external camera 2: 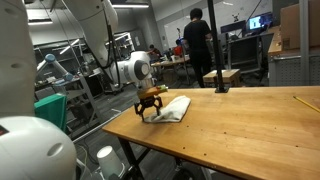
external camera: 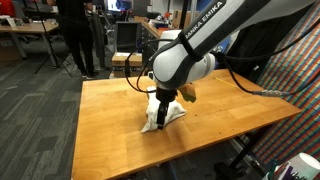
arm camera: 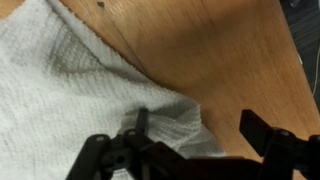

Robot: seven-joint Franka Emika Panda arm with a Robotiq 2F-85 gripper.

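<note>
A crumpled white cloth [external camera: 165, 111] lies on the wooden table, with my gripper [external camera: 160, 119] low over its near part. From the other side, the cloth [external camera 2: 172, 110] spreads to the right of the gripper [external camera 2: 149, 106]. In the wrist view, the cloth [arm camera: 70, 95] fills the left side. The gripper is open there: one finger lies over the cloth and the other over bare wood. A raised fold of cloth reaches into the gap between them. Whether the fingertips touch the cloth or table is unclear.
The wooden table [external camera: 108, 125] is largely bare around the cloth. A thin yellow stick [external camera 2: 306, 103] lies toward one edge. A person in dark clothes [external camera 2: 200, 48] stands beyond the table, near a small wooden box [external camera: 127, 60].
</note>
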